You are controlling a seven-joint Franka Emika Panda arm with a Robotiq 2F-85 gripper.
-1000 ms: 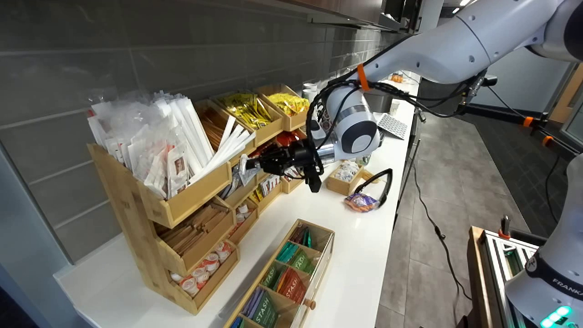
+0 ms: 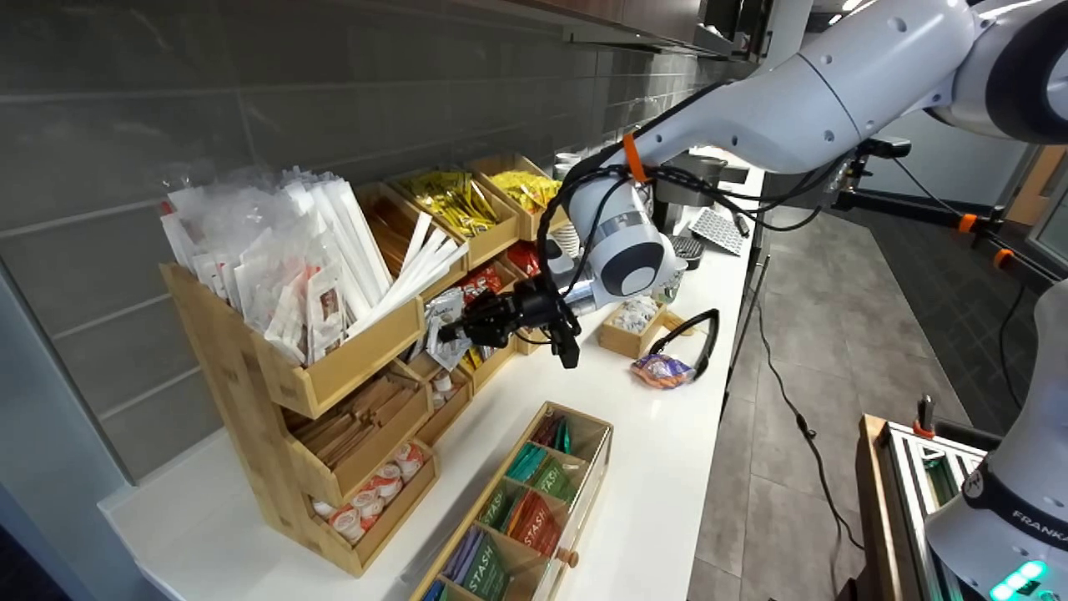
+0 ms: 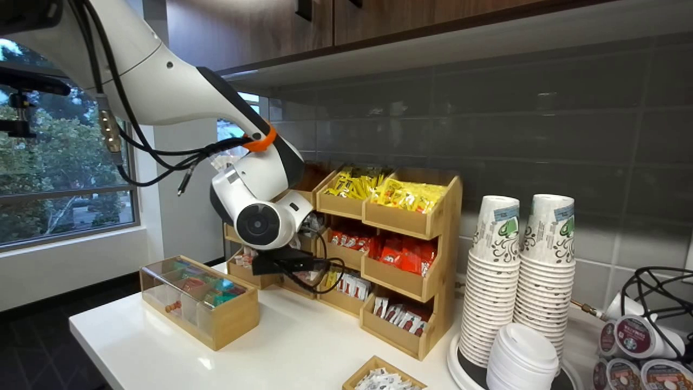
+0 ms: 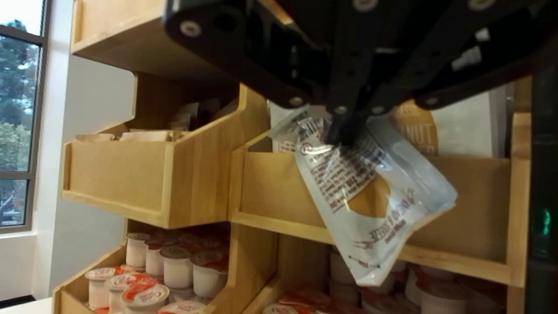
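Observation:
A silver-white squeeze packet (image 4: 361,193) with brown print and a tan patch hangs tilted from my gripper in the wrist view. The fingers are shut on its thin upper part. Behind it is a wooden bin (image 4: 460,204) of the middle tier, holding more packets, one with an orange-brown label (image 4: 416,125). Exterior view 1 has my gripper (image 2: 452,330) close against that tier, with silver packets (image 2: 440,305) around its tips. Exterior view 2 shows only the gripper's dark body (image 3: 286,261); the fingertips are hidden there.
Beside the packet bin sits a bin of brown items (image 4: 117,172); creamer cups (image 4: 178,264) fill the bins below. An upper bin (image 2: 360,366) with white-wrapped utensils overhangs on the left. A tea box (image 2: 601,441) stands on the white counter (image 2: 651,451), which has free room around it.
My gripper has moved left and slightly down in exterior view 1, toward the shelf, with the packet at its fingertips. The arm has shifted with it; the shelf and tea box have stayed put.

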